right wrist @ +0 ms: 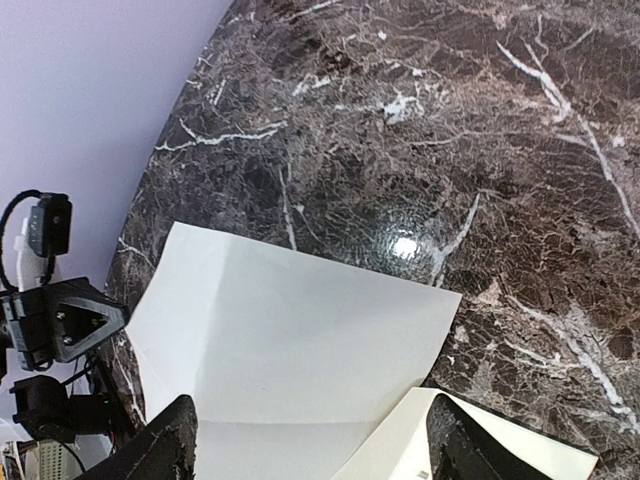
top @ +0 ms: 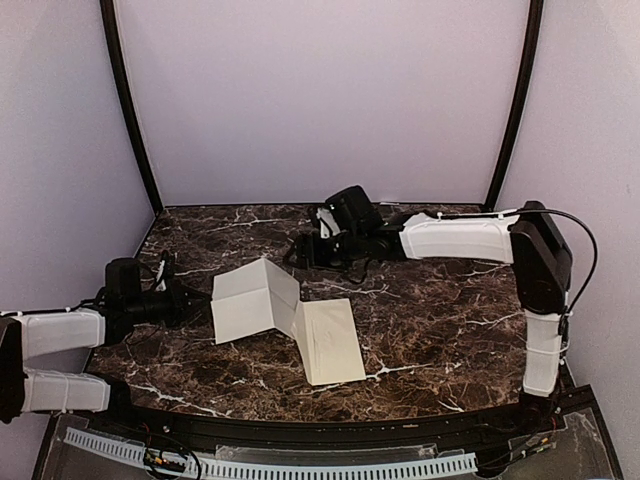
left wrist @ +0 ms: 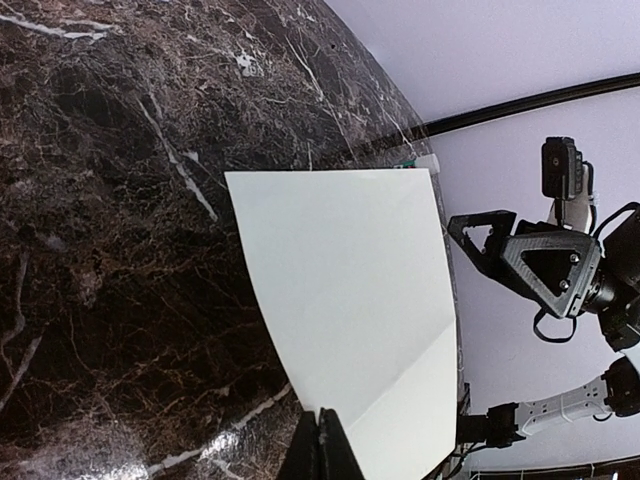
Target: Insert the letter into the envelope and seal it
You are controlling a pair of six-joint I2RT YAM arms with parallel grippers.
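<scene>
The creased white letter stands in a bent shape on the left half of the table. Its left edge is pinched by my left gripper, whose thin fingers are closed together at the paper. To the letter's right lies the cream envelope, with a narrow slanted flap on its left side. The letter's right end meets this flap; whether any of it is inside cannot be told. My right gripper hovers behind the letter's far edge. In the right wrist view its fingers are wide apart, above the letter and envelope.
Dark marbled table is bare to the right of the envelope and behind the letter. Pale walls close off the back and sides. A perforated white rail runs along the front.
</scene>
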